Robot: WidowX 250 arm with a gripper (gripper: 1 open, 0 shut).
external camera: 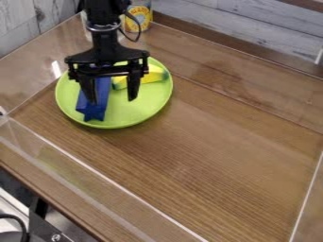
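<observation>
My black gripper (108, 76) hangs open over a green plate (124, 115), its two fingers spread apart and pointing down. Beneath the left side of it a blue block (91, 104) lies lengthwise on the plate, partly hidden by the gripper. A yellow banana-like object (149, 77) rests at the back right of the plate, behind the right finger. I cannot tell whether either finger touches the objects.
The wooden table (221, 151) is clear to the right and front of the plate. A yellow can (135, 13) stands at the back behind the arm. White walls border the back and left.
</observation>
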